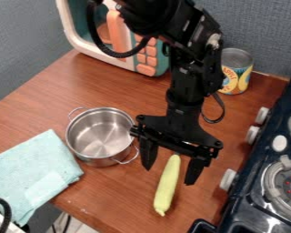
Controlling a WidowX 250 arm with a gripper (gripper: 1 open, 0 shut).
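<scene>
My gripper (171,160) hangs over the wooden counter with its two black fingers spread apart, nothing held between them. Below it a pale yellow-green corn cob (165,189) lies lengthwise on the counter, its upper end between the open fingers as seen from this camera; whether they touch it I cannot tell. A steel pot (97,134) stands to the gripper's left.
A light blue cloth (29,175) lies at the lower left. A black stove (264,205) with white knobs fills the right. A can (233,73) stands at the back right, a toy microwave (106,45) at the back left.
</scene>
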